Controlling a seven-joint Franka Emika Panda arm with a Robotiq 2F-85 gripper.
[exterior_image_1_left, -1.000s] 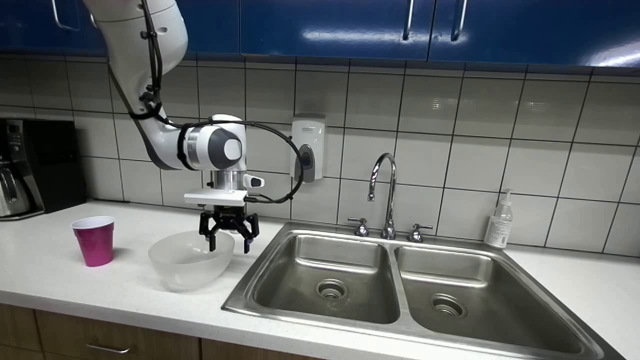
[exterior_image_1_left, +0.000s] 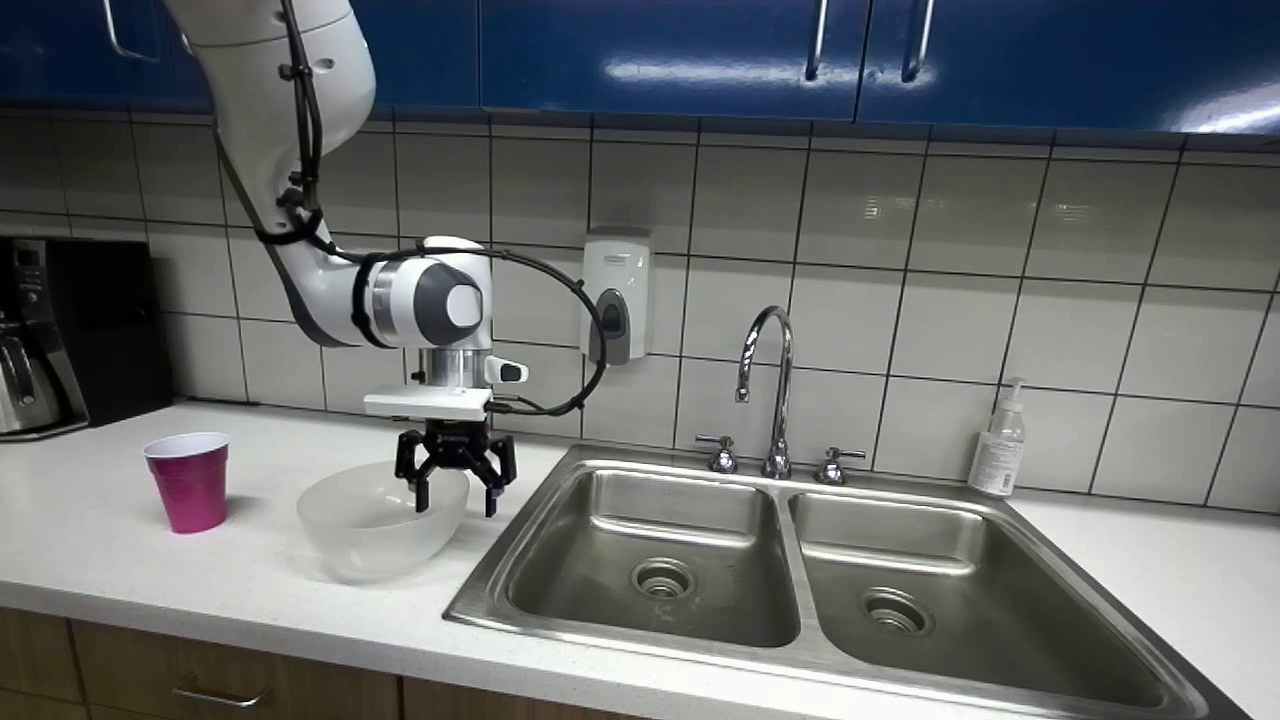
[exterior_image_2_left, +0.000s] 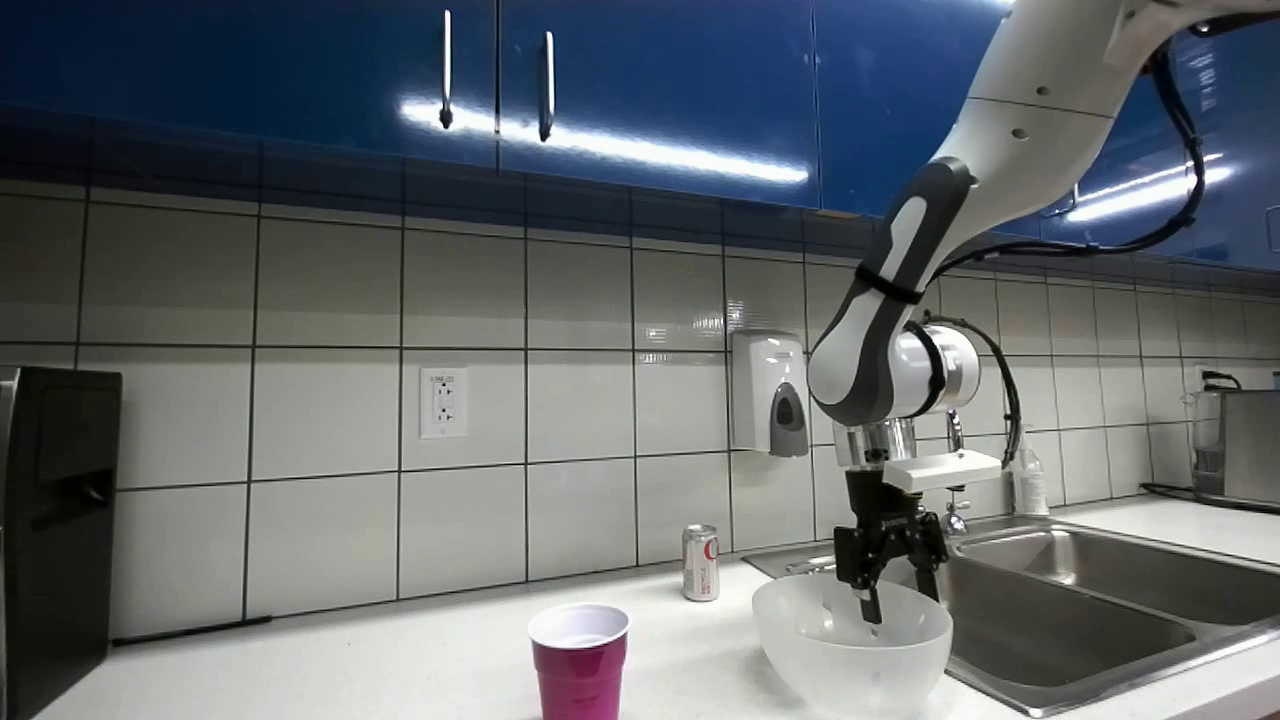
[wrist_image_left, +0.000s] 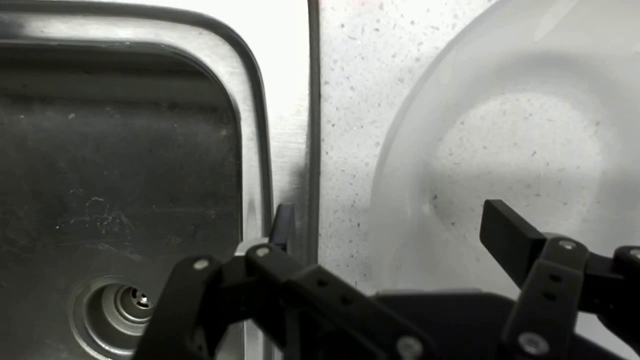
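Observation:
My gripper (exterior_image_1_left: 457, 503) points straight down, fingers spread wide with the wall between them, at the sink side of a frosted bowl (exterior_image_1_left: 360, 528). In the wrist view one finger (wrist_image_left: 510, 240) is over the inside of the bowl (wrist_image_left: 408, 162), and the other finger (wrist_image_left: 283, 225) is above the sink's metal rim (wrist_image_left: 288, 120). The bowl's near-sink wall lies between the two. It stands upright on the counter and looks empty. From exterior view 2, the gripper (exterior_image_2_left: 902, 606) overlaps the bowl (exterior_image_2_left: 840, 672); whether a finger touches the wall cannot be told.
Left of the bowl stands a magenta cup (exterior_image_1_left: 192, 486). A soda can (exterior_image_2_left: 701, 564) is near the back wall. To the right is a double sink (exterior_image_1_left: 528, 606) with a faucet (exterior_image_1_left: 780, 396) and a soap bottle (exterior_image_1_left: 998, 444). A coffee maker (exterior_image_1_left: 108, 324) sits far left.
The gripper has come down slightly and a touch to the left, still open. Bowl and cup have stayed in place.

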